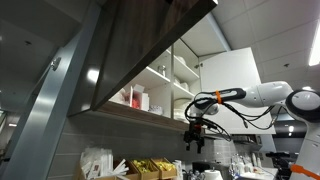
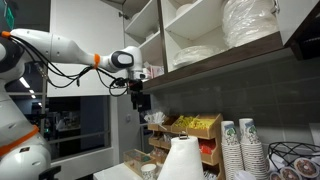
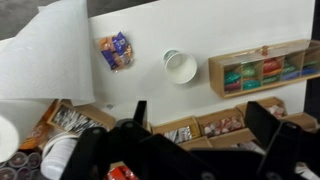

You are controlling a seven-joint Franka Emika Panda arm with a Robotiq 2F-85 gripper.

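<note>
My open gripper points down over the counter, with nothing between its dark fingers in the wrist view. Ahead of it, a white cup (image 3: 181, 68) is on the white counter. A small orange and blue packet (image 3: 116, 52) lies left of the cup. To the right stands a wooden organizer (image 3: 218, 78) holding colourful items in compartments. In exterior view 2 the gripper (image 2: 140, 100) hangs well above the counter. Exterior view 1 shows the gripper (image 1: 192, 145) high as well, its fingers too small to read.
A paper towel roll (image 3: 12, 128) with a loose sheet (image 3: 50, 50) takes up the left side. Cup stacks (image 2: 232, 152) stand near a wooden rack (image 2: 205, 128). Overhead hangs an open cabinet (image 2: 200, 55). Bare counter surrounds the cup.
</note>
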